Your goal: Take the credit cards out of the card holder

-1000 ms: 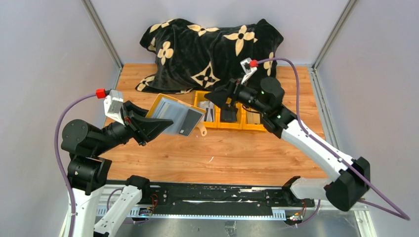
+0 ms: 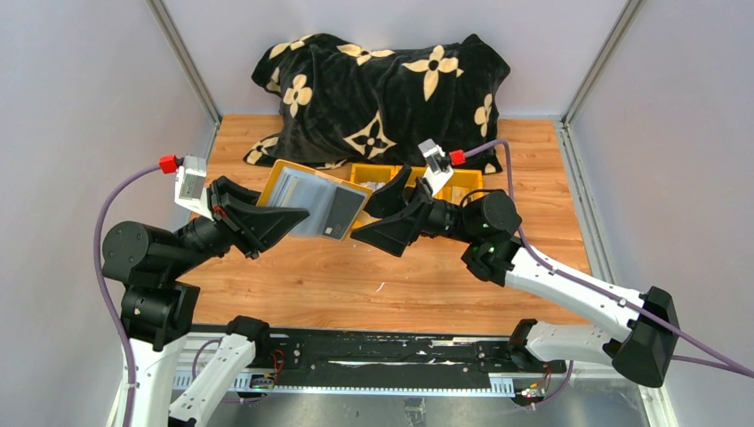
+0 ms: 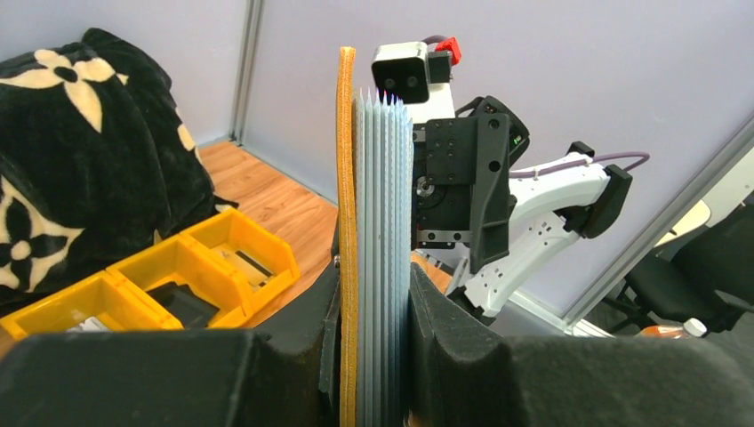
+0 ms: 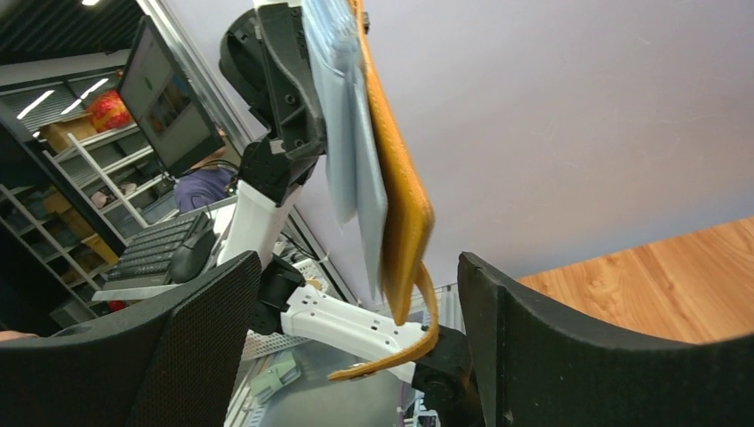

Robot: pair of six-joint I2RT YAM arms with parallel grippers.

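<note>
The card holder (image 2: 313,197) hangs above the table, an orange cover with several clear sleeves and a dark card (image 2: 345,212) in the sleeve on its right side. My left gripper (image 2: 281,209) is shut on its left part. Edge-on in the left wrist view, the holder (image 3: 348,205) shows its sleeves fanned to the right of the cover. My right gripper (image 2: 366,220) stands open by the holder's right edge. From the right wrist, the orange cover (image 4: 402,205) and its dangling strap (image 4: 429,311) appear between and beyond the open fingers; nothing is gripped there.
A yellow three-part tray (image 3: 209,267) behind the holder has items in its compartments. A black patterned cushion (image 2: 382,98) leans on the back wall. The wooden table (image 2: 382,285) is clear in front.
My right gripper has come down and turned, moving left toward the holder's right edge, and now covers the strap from above. The left gripper and holder have shifted only slightly.
</note>
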